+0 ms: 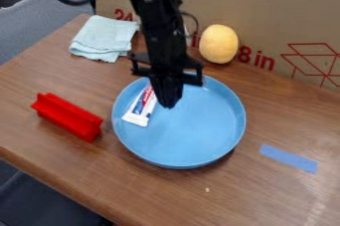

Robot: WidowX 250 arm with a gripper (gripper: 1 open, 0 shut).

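Note:
A blue plate lies on the wooden table, holding a white toothpaste tube with red and blue print on its left part. The black gripper points down over the plate, just right of the tube's upper end, and covers part of that end. It appears shut, and I cannot see anything between its fingers.
A red block lies left of the plate. A folded cloth and a yellow egg-shaped object are at the back, before a cardboard panel. Blue tape is at the right.

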